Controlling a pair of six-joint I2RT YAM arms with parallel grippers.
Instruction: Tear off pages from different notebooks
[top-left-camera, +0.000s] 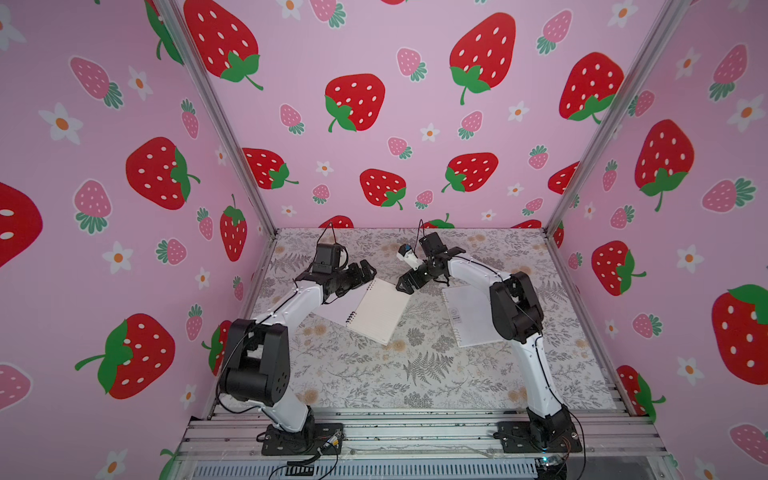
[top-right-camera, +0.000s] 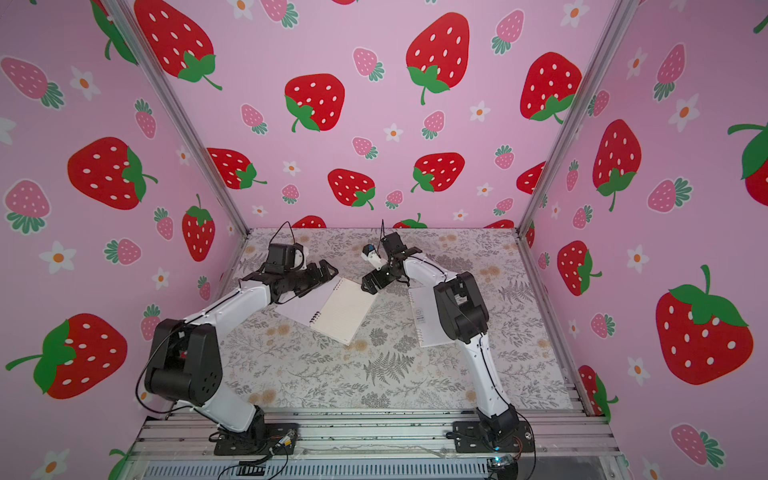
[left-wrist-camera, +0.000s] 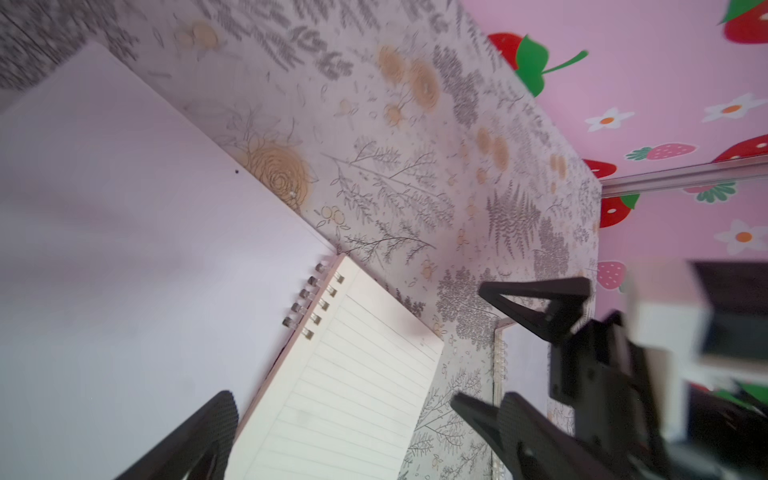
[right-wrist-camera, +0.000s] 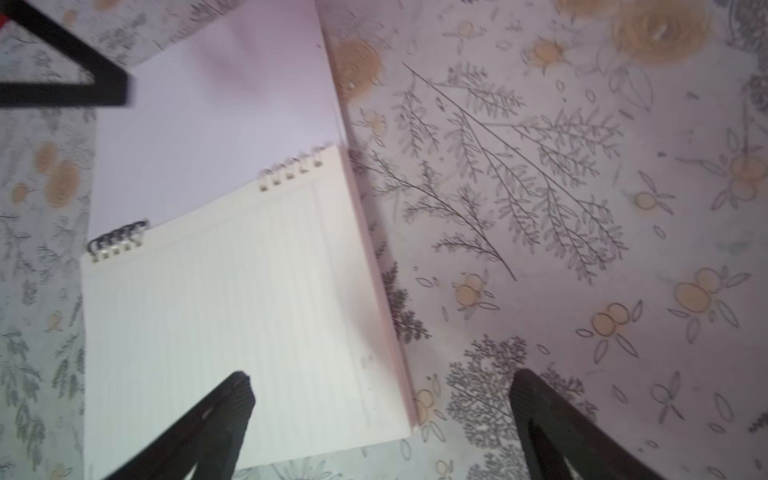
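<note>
An opened spiral notebook lies tilted on the table, its lined cream page (top-left-camera: 382, 312) on the right side of the black coils. To their left spreads a plain white sheet or cover (left-wrist-camera: 136, 240), flat on the table. My left gripper (top-left-camera: 368, 272) hovers over the notebook's upper left, open, with nothing between its fingers. Off the page's upper right edge, my right gripper (top-left-camera: 408, 283) is open and empty too; in the right wrist view its fingers (right-wrist-camera: 192, 428) straddle the page's edge from above. A second white spiral notebook (top-left-camera: 472, 316) lies farther right, partly hidden under my right arm.
Both grippers are close together above the notebook, and the right one shows large in the left wrist view. Patterned table (top-left-camera: 424, 368) is bare in front of and between the notebooks. Pink strawberry walls (top-left-camera: 384, 120) enclose the back and sides.
</note>
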